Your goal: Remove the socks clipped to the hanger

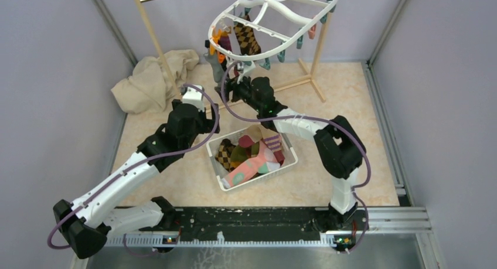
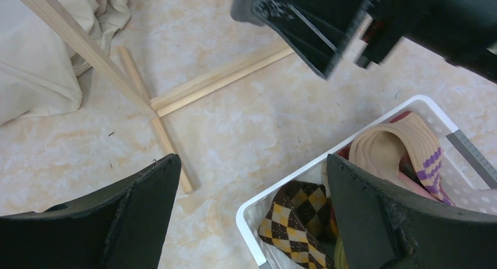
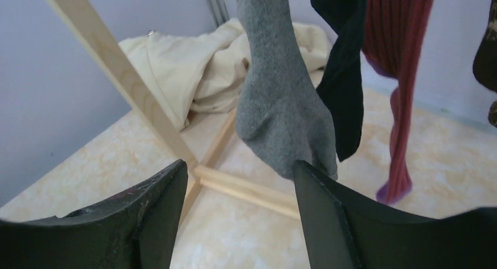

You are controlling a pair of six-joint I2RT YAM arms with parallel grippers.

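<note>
Socks hang from the white clip hanger [image 1: 281, 52] at top: a grey sock [image 3: 284, 122], a black one [image 3: 343, 87], a maroon one [image 3: 401, 105] and a checkered one [image 1: 249, 37]. My right gripper is raised at the grey sock, whose lower end hangs just beyond the part-open fingers; whether it lies between them is unclear. My left gripper stands open, lower and to the left, with nothing between its fingers, near the white basket [image 2: 249, 228] of socks.
A wooden rack [image 3: 135, 93] stands around the hanging socks. A beige cloth [image 1: 149, 87] lies at back left. The floor right of the basket is clear.
</note>
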